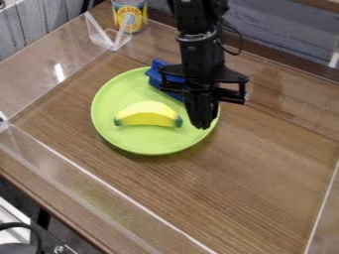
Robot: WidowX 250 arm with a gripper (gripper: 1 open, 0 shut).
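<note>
The black gripper [203,117] hangs from the top centre over the right part of a green plate [125,139], shut, with nothing visible between its fingers. A yellow banana [146,119] lies on the left half of the plate. Just behind the gripper, partly hidden by it, is a blue object [162,74] at the plate's back edge.
A yellow-and-blue can [130,15] stands at the back left. The wooden table [239,189] is bare to the right and front. A raised edge runs along the back right, and a cable lies at the lower left.
</note>
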